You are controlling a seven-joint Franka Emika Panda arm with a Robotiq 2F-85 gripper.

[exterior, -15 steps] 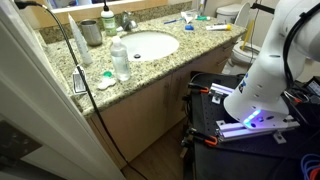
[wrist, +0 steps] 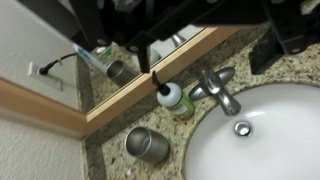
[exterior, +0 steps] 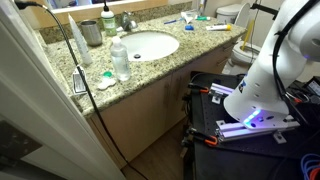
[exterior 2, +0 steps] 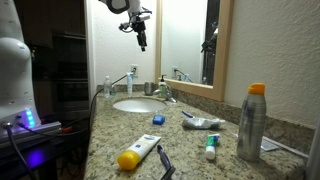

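My gripper stands open in the wrist view, its dark fingers apart at the top with nothing between them. Below them are a soap bottle (wrist: 175, 100) with a dark pump, a metal cup (wrist: 147, 144) and the chrome faucet (wrist: 217, 92) by the white sink (wrist: 250, 145). From exterior view 2, the gripper (exterior 2: 137, 38) hangs high above the far end of the counter, clear of everything on it. Exterior view 1 shows only part of the arm (exterior: 262, 92); the gripper is outside it.
A clear bottle (exterior: 120, 61) stands on the counter before the sink. Nearer exterior view 2 lie a blue floss case (exterior 2: 158, 119), yellow tube (exterior 2: 138, 152), black-handled item (exterior 2: 166, 162), white-green tube (exterior 2: 211, 148) and grey tube (exterior 2: 203, 123), beside a tall can (exterior 2: 252, 122). A mirror (exterior 2: 184, 45) lines the wall.
The upper part of the arm has shifted towards the right edge in exterior view 1. The counter items there have stayed in place.
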